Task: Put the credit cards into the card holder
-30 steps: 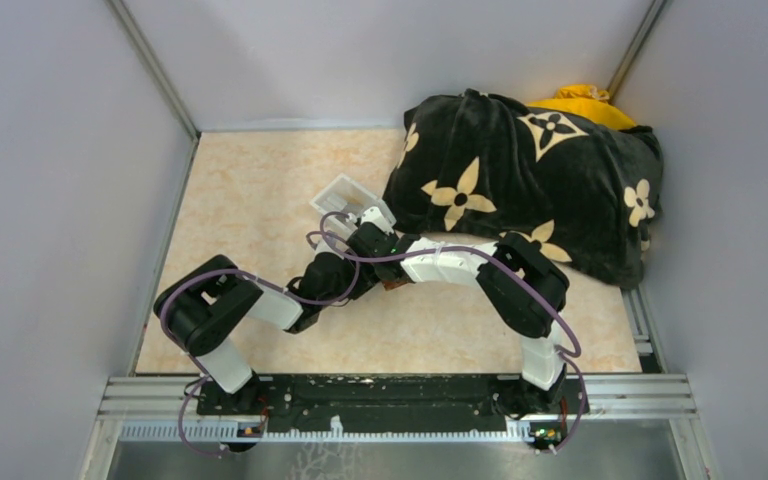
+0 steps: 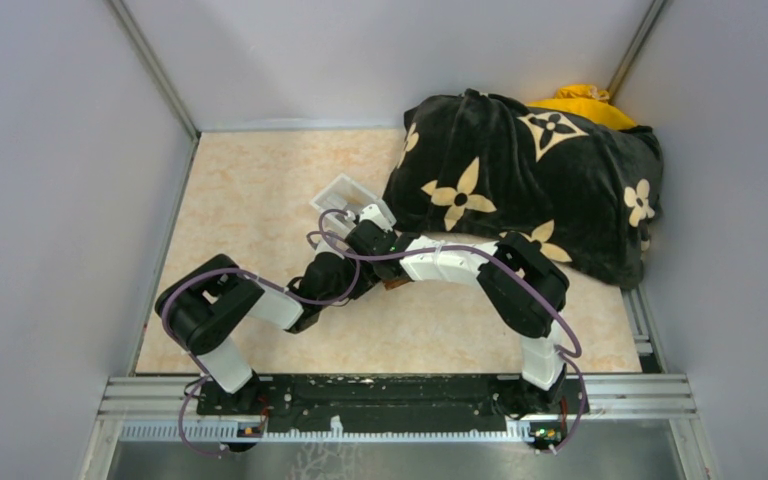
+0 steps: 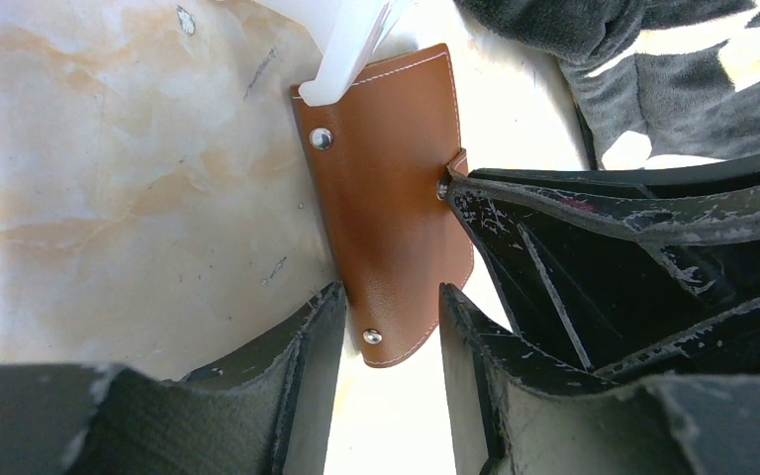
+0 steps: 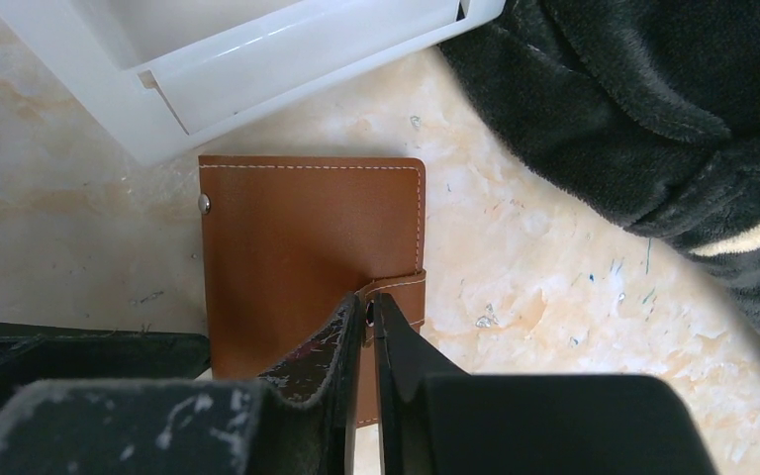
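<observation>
The brown leather card holder [image 3: 386, 178] lies closed on the table, with metal snaps along one side and a strap [image 4: 404, 293] on the other. At that strap my right gripper is shut, its fingertips pinching the strap's end by the snap. My left gripper stands open over the holder's near end, the brown leather visible between its fingers and nothing gripped. From above, both grippers and the arms cover most of the holder; only a brown corner [image 2: 396, 284] shows. No credit cards can be made out in any view.
A white plastic tray [image 4: 287, 74] stands right beside the holder's far edge. A black plush blanket with cream flowers [image 2: 520, 180] fills the back right, a yellow cloth [image 2: 590, 105] behind it. The table's left part [image 2: 245, 190] is bare.
Both arms hold almost the same place over the last second; at most the right gripper's end has shifted very slightly.
</observation>
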